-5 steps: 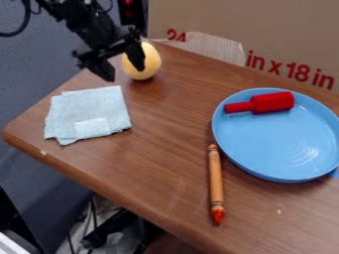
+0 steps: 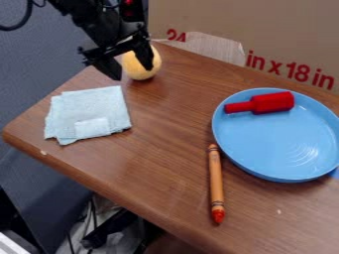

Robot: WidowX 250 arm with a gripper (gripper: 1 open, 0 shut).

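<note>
The black gripper (image 2: 127,62) is at the upper left, just left of and partly in front of a pale yellow round object (image 2: 146,63) on the wooden table. Whether its fingers are open or shut is hard to tell. A folded light blue cloth (image 2: 87,114) lies below it. On the right a blue plate (image 2: 276,149) holds a red cylinder with a handle (image 2: 269,102). An orange crayon (image 2: 216,184) lies left of the plate.
A cardboard box (image 2: 252,30) stands behind the table (image 2: 159,179). The table's left edge drops off at the lower left. The middle of the table is clear.
The gripper has shifted slightly at the upper left, staying by the yellow object. The other objects have not visibly moved.
</note>
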